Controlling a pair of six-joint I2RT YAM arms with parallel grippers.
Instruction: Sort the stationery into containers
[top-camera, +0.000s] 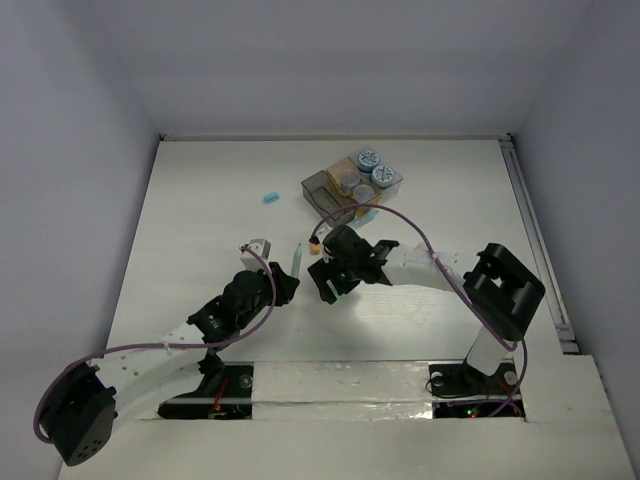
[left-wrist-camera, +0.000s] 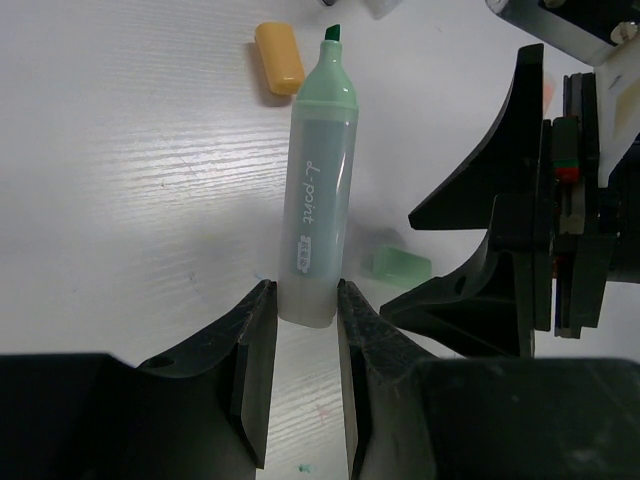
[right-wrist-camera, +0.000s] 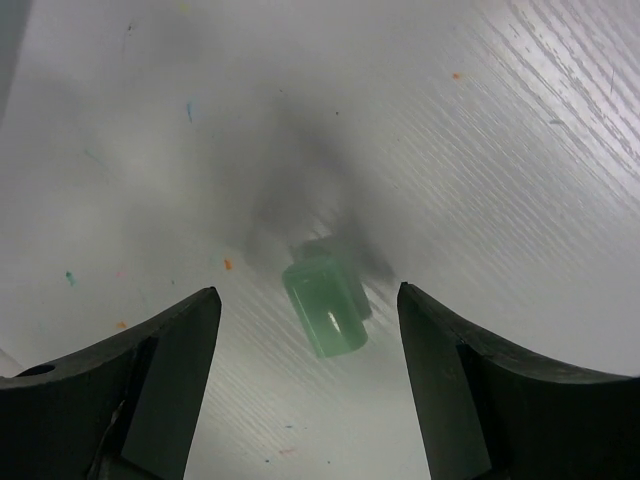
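A green marker (left-wrist-camera: 318, 200) with its dark green tip bare is pinched at its lower end by my left gripper. The marker (top-camera: 297, 260) points away from me, towards the back, in the top view. Close by on the right, my right gripper (top-camera: 322, 282) stands open, low over the table. A green cap (right-wrist-camera: 327, 308) lies on the table between its fingers, with space on both sides. The same cap (left-wrist-camera: 401, 267) shows between the dark right fingers in the left wrist view. An orange piece (left-wrist-camera: 279, 58) rests just beyond the marker.
A divided container (top-camera: 321, 192) at the back holds several round jars; its left-front compartment looks empty. A small blue piece (top-camera: 271, 198) lies to its left. The two grippers are close together at mid table, while the left back of the table is bare.
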